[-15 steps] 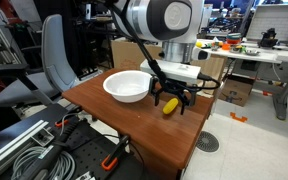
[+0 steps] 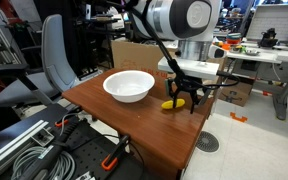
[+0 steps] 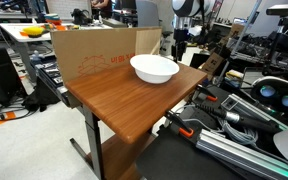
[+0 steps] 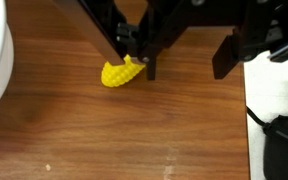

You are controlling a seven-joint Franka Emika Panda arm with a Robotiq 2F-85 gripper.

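A yellow corn-like object (image 2: 174, 103) lies on the brown table to the right of the white bowl (image 2: 130, 86). My gripper stands open just above the table, with a wide gap between its fingers. In the wrist view the yellow object (image 4: 122, 71) shows outside that gap, partly hidden behind the left finger (image 4: 150, 58). Only bare wood appears between the fingertips. Whether a finger touches the yellow object I cannot tell. The bowl's rim also enters at the left edge of the wrist view. Exterior view 2 does not show the yellow object clearly.
The table (image 3: 109, 100) has free room in front of the gripper and at its far end from the arm. A cardboard panel (image 3: 94, 55) stands along one long side. Cables and black rails (image 2: 64, 150) lie beside the table, below its top.
My gripper has shifted right in exterior view 1. Its fingers had hold of the yellow object, but lost their grip on it.
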